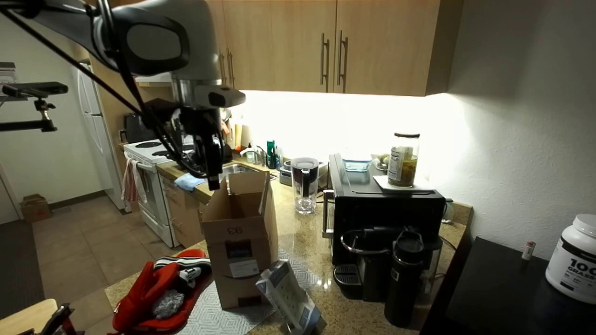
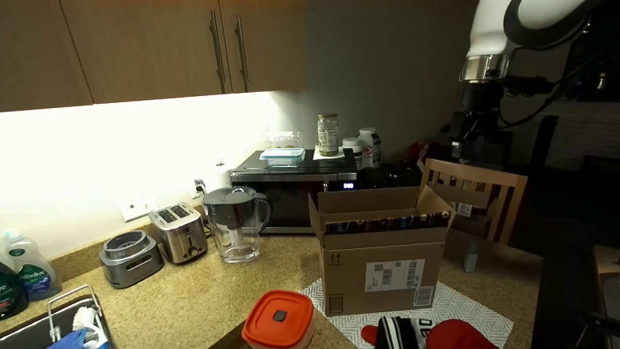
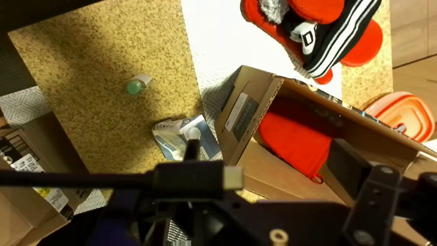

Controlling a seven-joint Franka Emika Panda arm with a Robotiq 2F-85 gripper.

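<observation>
My gripper [image 1: 213,179] hangs above the open cardboard box [image 1: 239,279], its fingers pointing down. From the wrist view the gripper stands open, with one finger on each side and nothing held between them. Inside the box [image 3: 229,135] lies a red cloth piece with a small loop [image 3: 293,141], seen below the fingers. The second exterior view shows the gripper [image 2: 457,152] up and to the right of the box [image 2: 348,291]; the box's inside is hidden there.
A blue-and-white carton [image 1: 290,298] leans by the box. Red and black-striped items [image 1: 167,290] lie beside it. A small green-capped bottle [image 3: 137,84] stands on the counter. Farther back are a water pitcher [image 1: 305,184] and a black oven [image 1: 385,217] with a jar [image 1: 403,160] on top.
</observation>
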